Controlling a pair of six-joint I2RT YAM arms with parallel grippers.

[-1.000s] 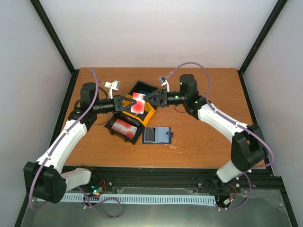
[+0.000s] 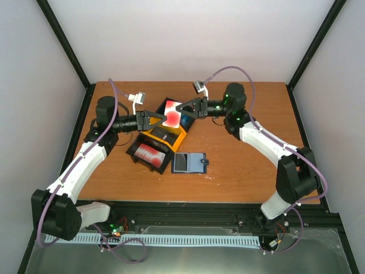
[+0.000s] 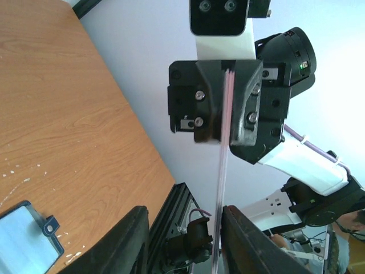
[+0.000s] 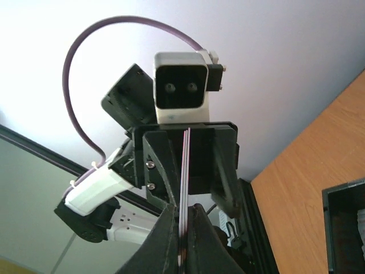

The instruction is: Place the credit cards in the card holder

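A red-and-white card [image 2: 173,117] is held up between the two grippers, seen edge-on in both wrist views. My right gripper [image 2: 180,108] is shut on it at its upper right side. My left gripper [image 2: 161,119] is at the card's lower left; in the left wrist view its fingers [image 3: 125,240] stand parted, with the card's edge by the right-hand one. A blue card holder [image 2: 195,162] lies open on the table below. More red-and-white cards [image 2: 149,154] lie in a black box at the left.
A yellow-and-black box [image 2: 170,138] sits beneath the grippers. The wooden table [image 2: 245,177] is clear at the right and along the front.
My right gripper has risen toward the back with the card, which now stands higher in the top view. The left gripper has moved little.
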